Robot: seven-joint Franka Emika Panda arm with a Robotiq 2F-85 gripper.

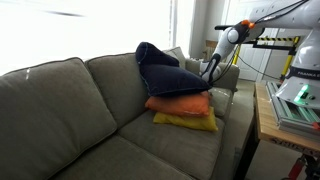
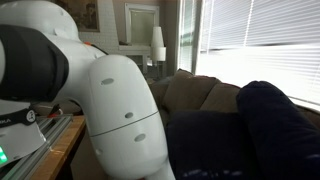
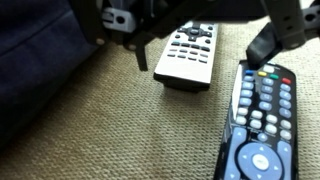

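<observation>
Two remotes lie on the woven couch fabric in the wrist view. One is a silver remote (image 3: pixel 187 62) with dark keys, partly cut off at the top edge. The other, a black remote (image 3: pixel 262 125) with pale blue and coloured buttons, lies at the lower right. My gripper is open, its fingers (image 3: pixel 264 46) apart above the fabric. Between them, in this view, appears the silver remote's near end, and nothing is gripped. The black remote's upper end is close to the right finger. In exterior view 1 the arm reaches behind the pillows, and the remotes are hidden.
Dark blue pillows (image 1: pixel 168 75), an orange pillow (image 1: pixel 180 104) and a yellow pillow (image 1: pixel 188 121) are piled on the grey couch (image 1: pixel 75 120). Dark cloth (image 3: pixel 40 70) fills the wrist view's left side. A wooden table (image 1: pixel 268 125) stands at the right.
</observation>
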